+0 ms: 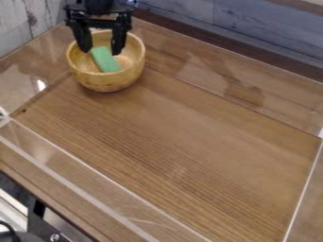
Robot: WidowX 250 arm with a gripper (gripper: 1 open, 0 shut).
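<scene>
A yellow bowl (109,78) sits at the back left of a wooden surface. Inside it lies a green elongated object (105,60). The black gripper (100,43) hangs over the bowl from the top of the view, its fingers spread open on either side above the green object, with nothing visible held between them.
Wooden walls border the surface along the back and the left. The middle and right of the surface are clear. Dark cables or parts show at the lower left corner.
</scene>
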